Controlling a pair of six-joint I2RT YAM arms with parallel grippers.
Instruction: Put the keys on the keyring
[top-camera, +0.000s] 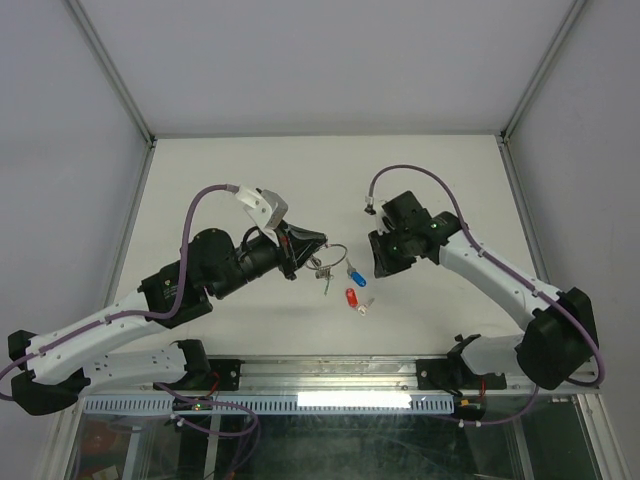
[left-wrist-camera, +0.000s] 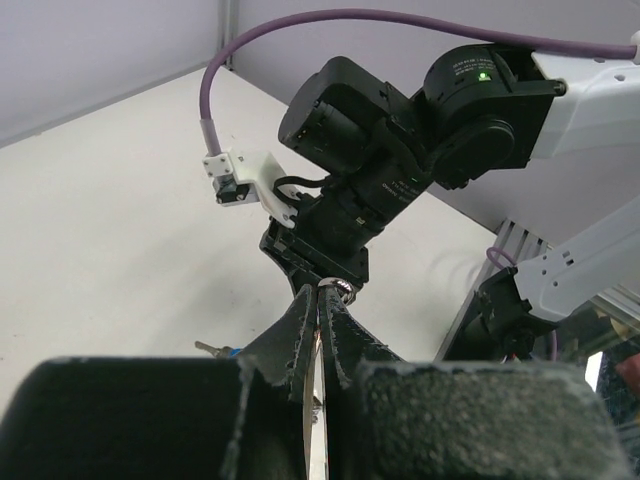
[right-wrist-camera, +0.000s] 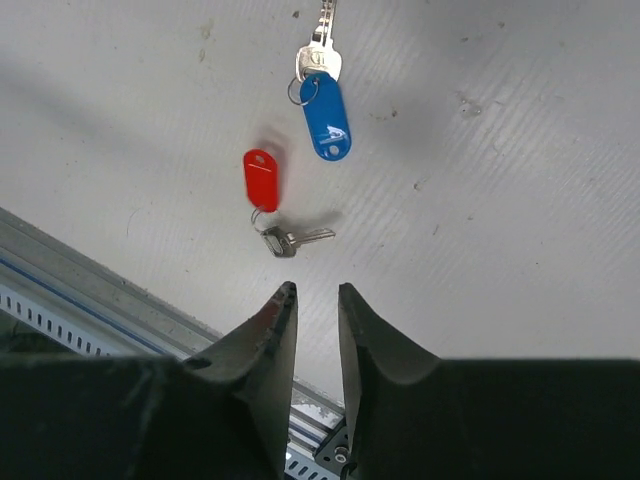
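Note:
My left gripper (top-camera: 324, 243) is shut on the thin wire keyring (top-camera: 345, 257), which hangs in a loop from its fingertips above the table. Metal keys (top-camera: 323, 272) dangle at the loop's lower side. On the tabletop lies a key with a red tag (right-wrist-camera: 261, 181), its small dark-headed key (right-wrist-camera: 279, 241) pointing sideways. Just beyond it rests a key with a blue tag (right-wrist-camera: 327, 118). Near these my right gripper has its fingers apart, holding nothing. In the left wrist view, the left fingertips (left-wrist-camera: 307, 294) meet, and the ring is mostly hidden behind them.
The white tabletop (top-camera: 250, 165) is bare at the back and on the far left. Metal rails (top-camera: 328, 370) run along its front edge. Both arms reach in from the front corners, and the right arm (top-camera: 500, 280) stands close to the loose keys.

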